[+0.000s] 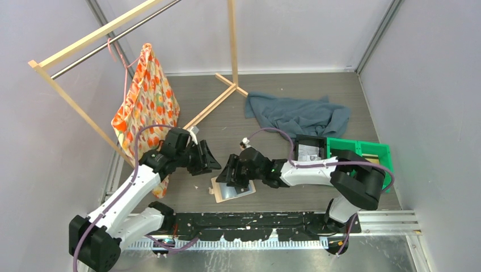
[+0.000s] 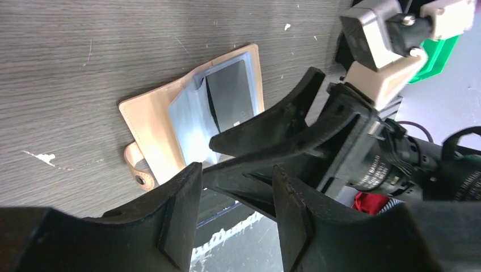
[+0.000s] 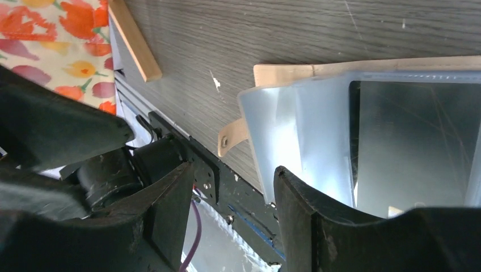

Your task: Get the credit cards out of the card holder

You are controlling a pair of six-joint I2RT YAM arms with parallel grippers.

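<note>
The card holder (image 1: 231, 191) lies on the dark floor beneath my right gripper (image 1: 224, 175). In the left wrist view it is tan leather (image 2: 144, 113) with clear plastic sleeves (image 2: 187, 122), a dark card or sleeve (image 2: 230, 90), and a snap strap. My left gripper stands open with nothing between its fingers, left of and above the holder. My right gripper is open over the holder's sleeve edge (image 3: 272, 136), with nothing visibly held.
A flowered cloth (image 1: 144, 102) hangs on a wooden rack at left. A blue-grey cloth (image 1: 300, 116) and green bins (image 1: 383, 158) lie at right. Bare floor surrounds the holder's back side.
</note>
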